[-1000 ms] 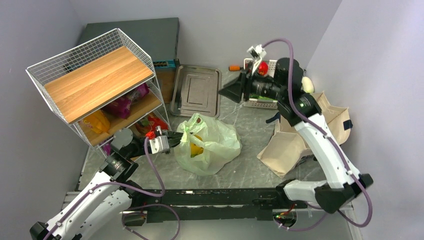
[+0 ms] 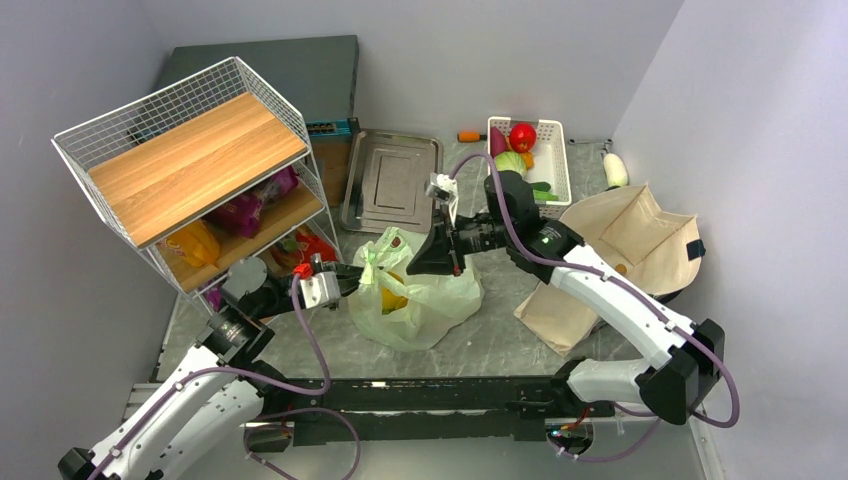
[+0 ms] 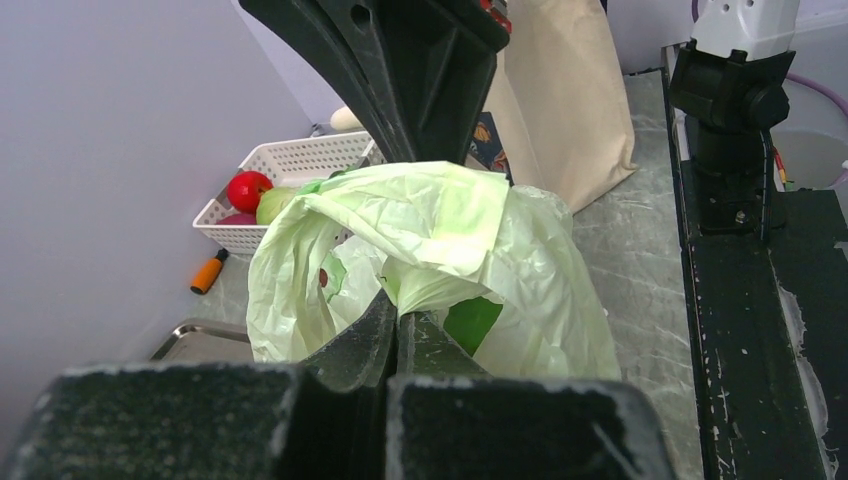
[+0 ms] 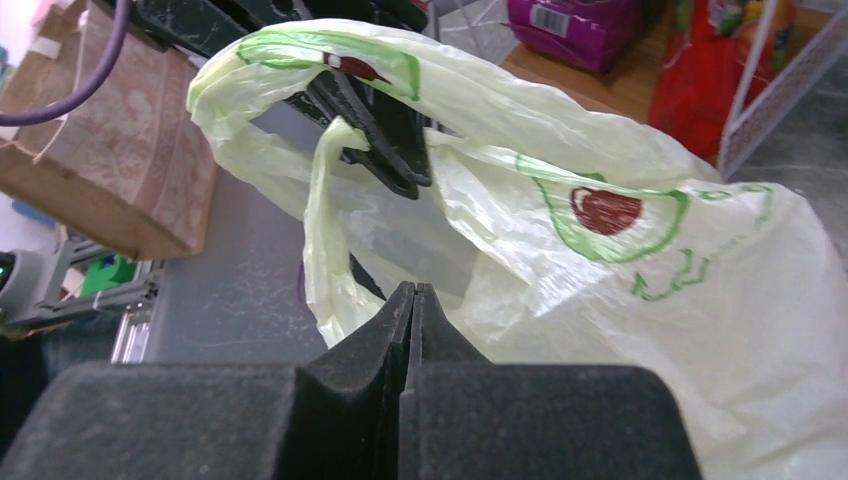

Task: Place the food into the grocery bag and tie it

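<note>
The pale green plastic grocery bag (image 2: pixel 445 312) stands on the grey table with its mouth open upward. Inside it a yellow item (image 2: pixel 392 299) shows. At the bag's left side, my left gripper (image 2: pixel 357 277) is shut on a gathered handle, seen pinched at the fingertips in the left wrist view. Over the bag's right part comes my right gripper (image 2: pixel 412 270). In the right wrist view its fingers (image 4: pixel 445 335) are pressed together with nothing between them. The bag film (image 4: pixel 600 290) lies beyond and around those fingertips, outside them.
To the left stands a wire rack (image 2: pixel 235 75) with packaged food. Behind the bag lies a metal tray (image 2: pixel 433 165). A white basket (image 2: pixel 555 150) of vegetables is at the back, an open canvas bag (image 2: pixel 640 235) at the right.
My right gripper has come down from near the basket, leftward and forward to the bag. There its fingers closed, but they missed the bag film and caught none of it. The left gripper keeps its place on the handle.
</note>
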